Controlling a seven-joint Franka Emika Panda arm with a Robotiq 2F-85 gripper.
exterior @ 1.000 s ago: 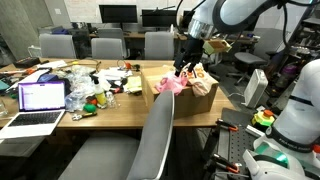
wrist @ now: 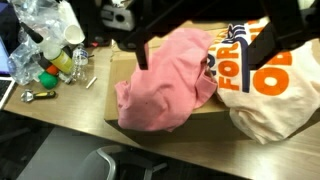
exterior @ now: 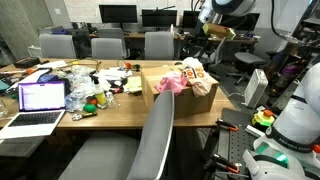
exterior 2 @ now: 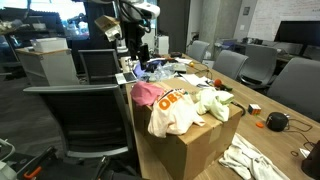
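Note:
Pink cloth [wrist: 165,90] lies crumpled on the edge of a cardboard box [exterior 2: 190,150]. Beside it a white cloth with orange lettering [exterior 2: 175,112] drapes over the box's side; the wrist view shows part of that white cloth [wrist: 265,85] as well. My gripper [exterior 2: 136,62] hangs above the box, apart from the cloths. Its dark fingers are spread in the wrist view, with nothing held between them and the pink cloth below. A pale yellowish cloth [exterior 2: 215,103] rests on the box's other edge.
A laptop [exterior: 40,105] and many small items, including a green bottle [exterior: 101,99], occupy the table to the left. Office chairs [exterior: 155,135] stand close in front. Another white cloth [exterior 2: 250,158] lies on the table beside the box.
The arm has swung to the right in exterior view 1, carrying the gripper from near the pink cloth toward the white cloth's side. The cloths stay on the box.

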